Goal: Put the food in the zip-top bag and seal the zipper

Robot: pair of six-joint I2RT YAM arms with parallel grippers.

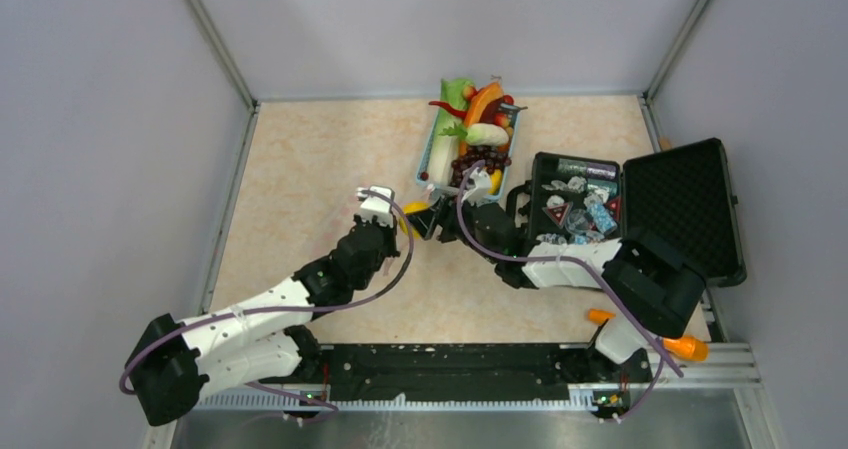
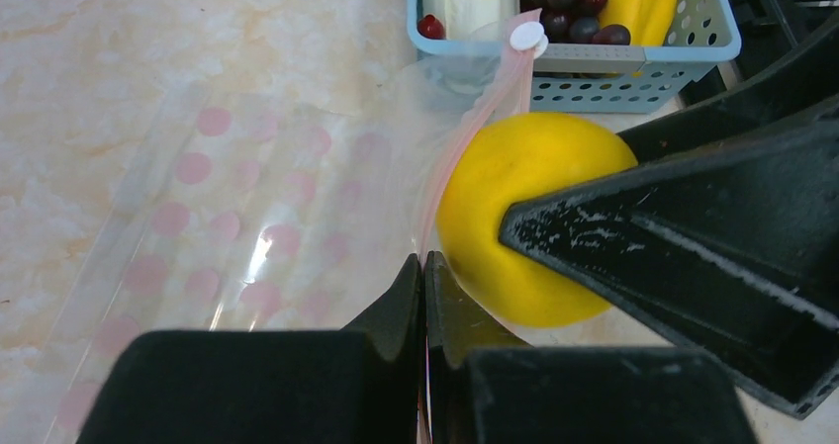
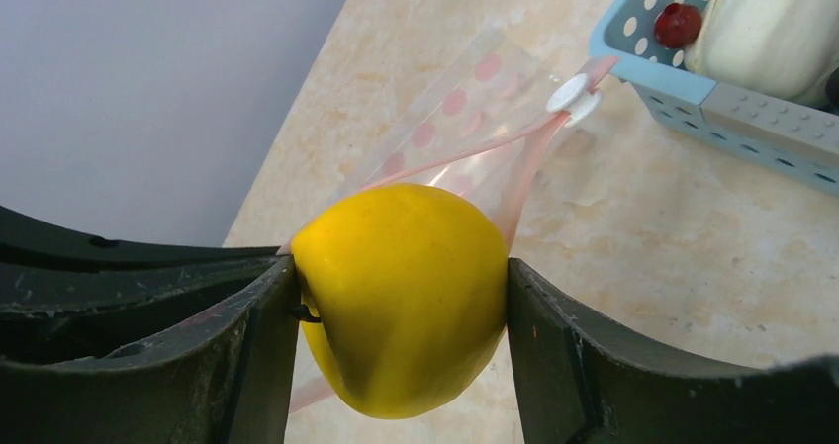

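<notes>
A yellow food piece [image 3: 404, 301], rounded like a pepper or lemon, is pinched by my right gripper, shut on it from both sides. The clear zip top bag [image 2: 267, 207], with pink dots and a pink zipper edge, has its rim gripped by my left gripper. A white slider [image 2: 527, 36] sits at the far end of the zipper. In the left wrist view the yellow food is right against the zipper edge, at the parted mouth; how far in it reaches, I cannot tell. From above, both grippers are close together.
Behind the bag stands a blue basket [image 2: 604, 90] of vegetables, grapes and other food. To the right lies an open black case [image 1: 683, 209] with items inside. Orange objects [image 1: 685, 348] rest at the front right. The table's left side is clear.
</notes>
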